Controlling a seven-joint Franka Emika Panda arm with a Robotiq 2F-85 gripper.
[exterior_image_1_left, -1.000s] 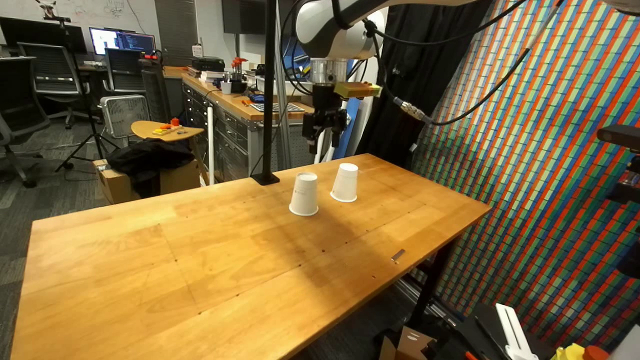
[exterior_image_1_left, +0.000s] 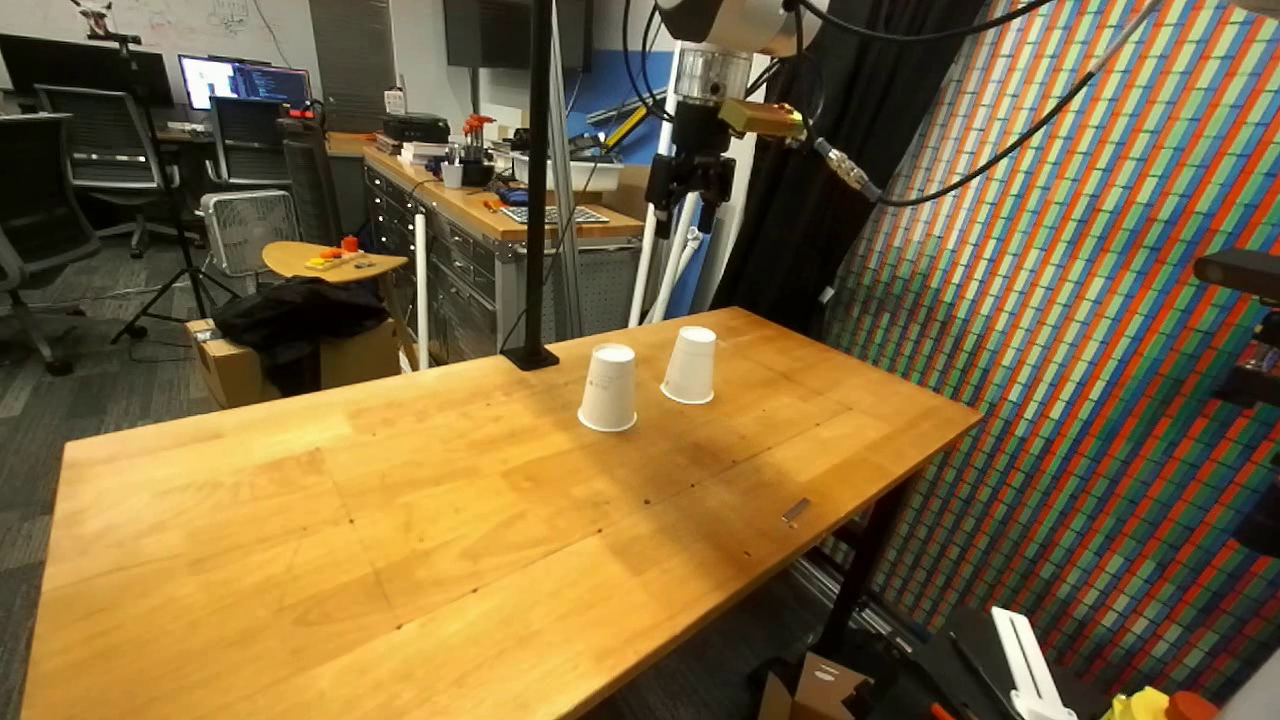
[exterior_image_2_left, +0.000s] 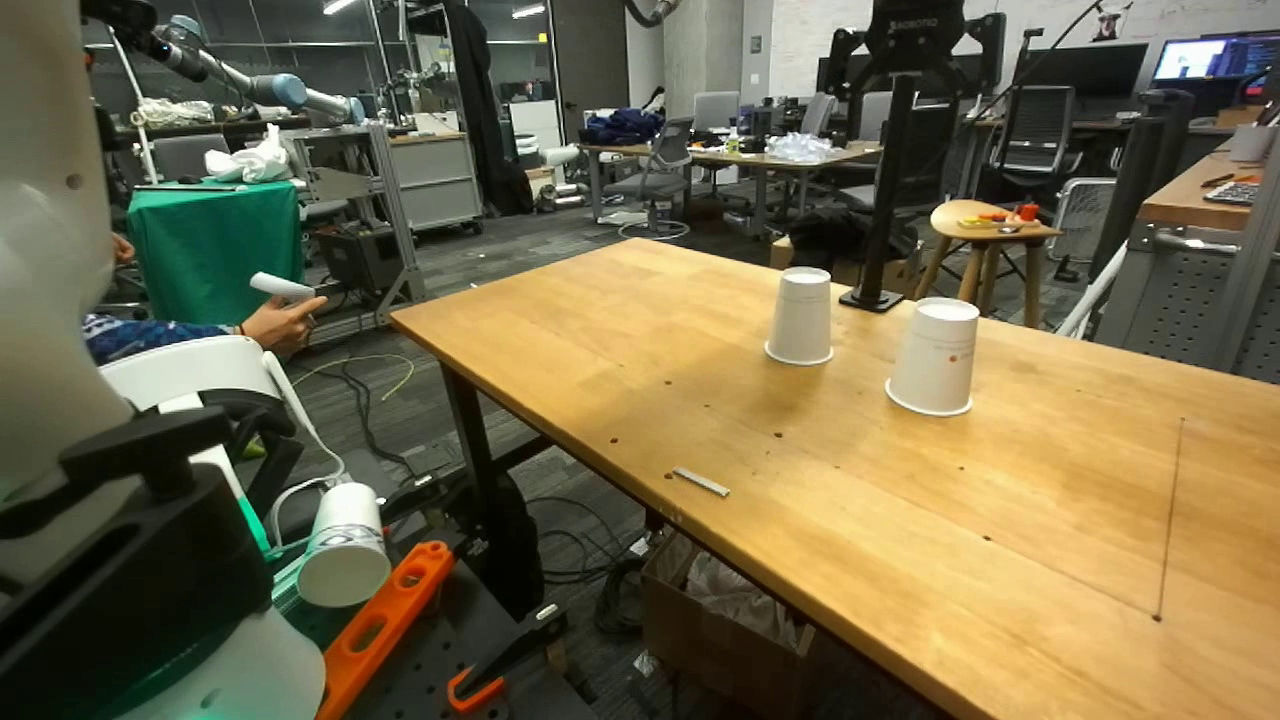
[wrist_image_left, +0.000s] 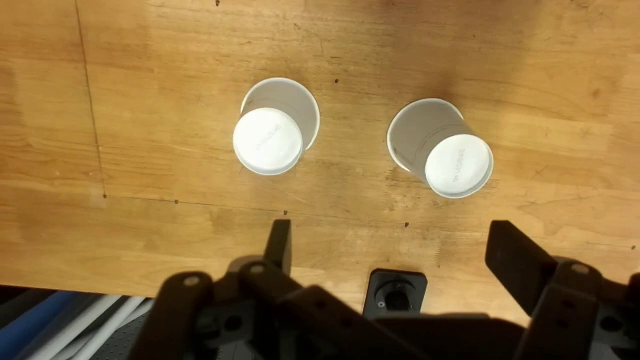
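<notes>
Two white paper cups stand upside down on the wooden table, a short gap apart. In exterior view 1 one cup (exterior_image_1_left: 608, 390) is nearer the black post and the other cup (exterior_image_1_left: 690, 366) is to its right. From above, the wrist view shows a left cup (wrist_image_left: 268, 141) and a right cup (wrist_image_left: 458, 165), their closed bases facing up. High over the table my gripper (exterior_image_1_left: 690, 222) hangs well clear of both cups. Its fingers are wide open in the wrist view, with only table and post base visible between the black fingers.
A black post (exterior_image_2_left: 882, 216) rises from a base plate (wrist_image_left: 396, 292) at the table's back edge, close to the cups. A small flat metal strip (exterior_image_1_left: 795, 510) lies near the front edge. Most of the table (exterior_image_1_left: 324, 516) is bare.
My arm and gripper have moved up and to the right in exterior view 1, farther from the table. Both cups stay where they were.
</notes>
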